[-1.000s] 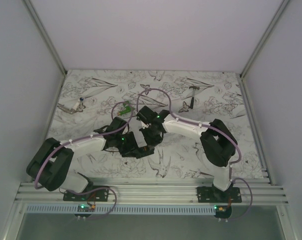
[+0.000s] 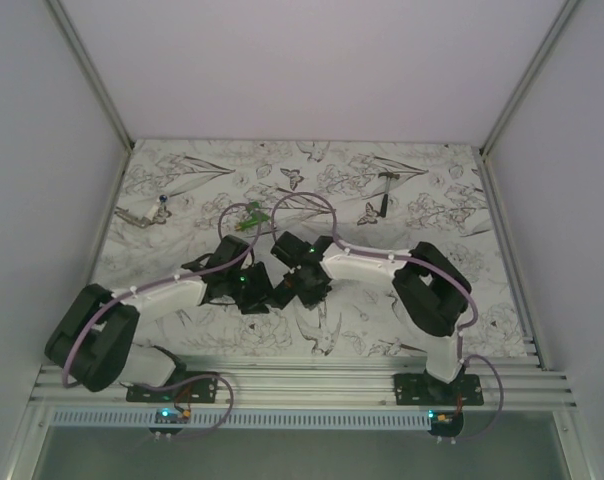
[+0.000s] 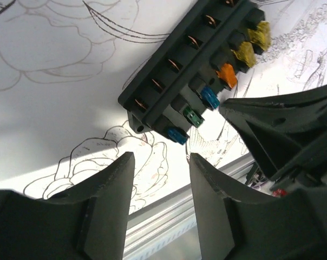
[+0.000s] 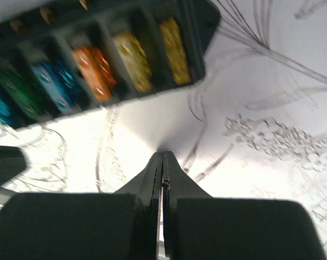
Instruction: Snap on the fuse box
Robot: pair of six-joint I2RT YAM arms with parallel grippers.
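Note:
The black fuse box lies on the patterned table, with colored fuses along one side, two yellow, orange, blue and green; it also fills the upper left of the right wrist view (image 4: 142, 81). My left gripper stands open just beside the fuse box's end, nothing between its fingers. My right gripper is shut with nothing visible in it, its tips at the table beside the fuse row. In the top view both grippers largely hide the box (image 2: 282, 296).
A green object (image 2: 252, 218) lies behind the grippers. A hammer (image 2: 385, 195) is at back right and more tools (image 2: 142, 215) at back left. The right side of the table is mostly clear.
My right arm has moved toward the front of the table, over and beside the fuse box. The left arm has shifted only slightly.

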